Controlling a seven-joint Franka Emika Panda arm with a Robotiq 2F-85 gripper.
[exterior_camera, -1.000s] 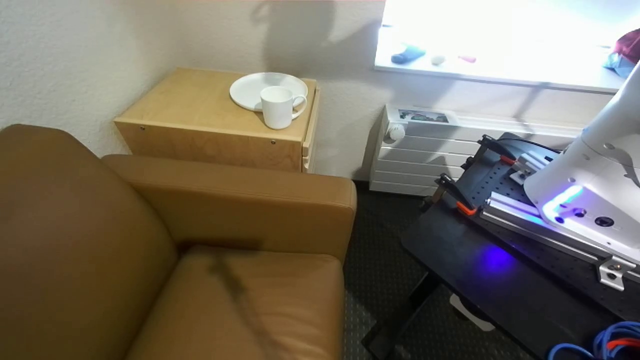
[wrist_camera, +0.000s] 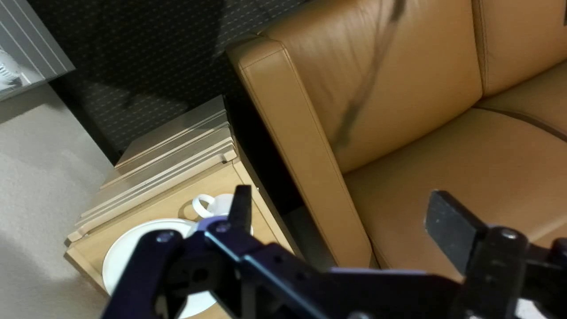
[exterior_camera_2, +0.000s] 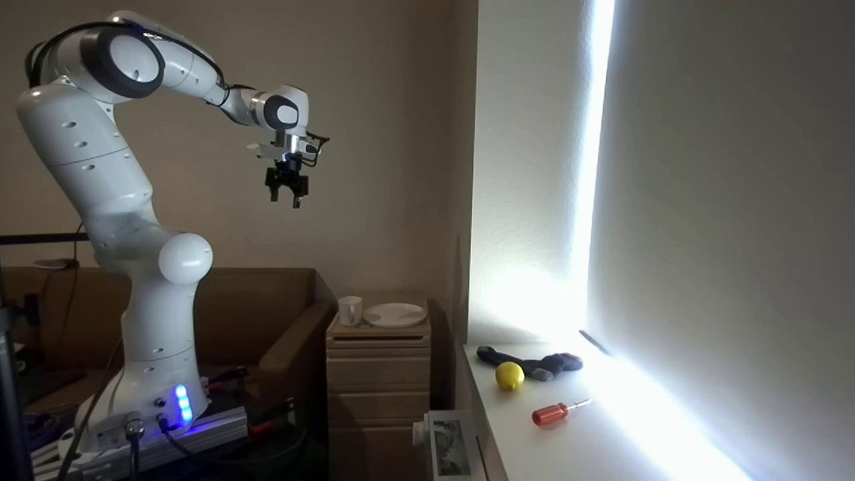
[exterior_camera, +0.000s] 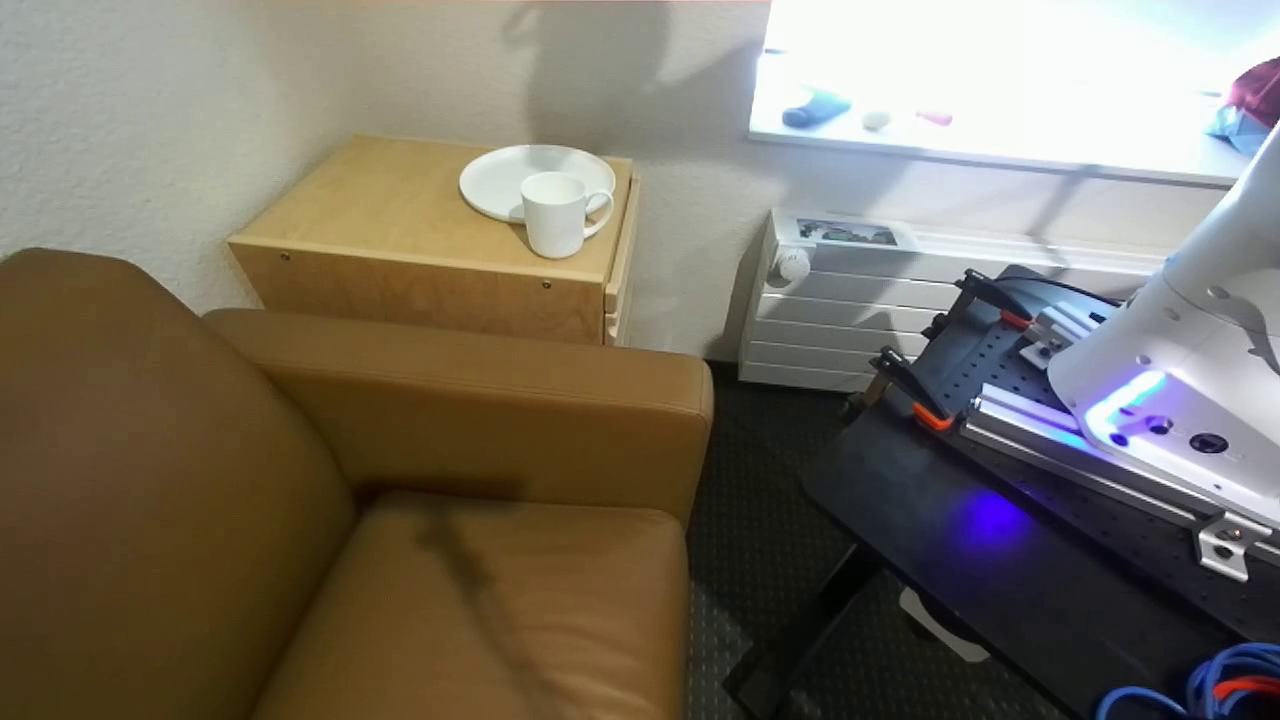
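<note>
My gripper [exterior_camera_2: 286, 199] hangs high in the air, pointing down, well above the furniture. In the wrist view its two fingers [wrist_camera: 456, 228] stand wide apart, and nothing is held between them. A white mug [exterior_camera: 555, 216] stands upright on the wooden cabinet [exterior_camera: 372, 198], near its front corner. Beside the mug lies a white plate [exterior_camera: 504, 180], which the mug partly covers in exterior view 1. One finger and the gripper body hide parts of the mug [wrist_camera: 220, 204] and the plate [wrist_camera: 123, 250] in the wrist view.
A brown leather sofa [exterior_camera: 480, 384] adjoins the cabinet. On the windowsill [exterior_camera_2: 513, 449] lie a yellow lemon [exterior_camera_2: 509, 376], a red-handled screwdriver [exterior_camera_2: 550, 414] and a dark soft item [exterior_camera_2: 545, 367]. A white radiator [exterior_camera: 828, 312] stands below the window. Most of the cabinet top's rear is clear.
</note>
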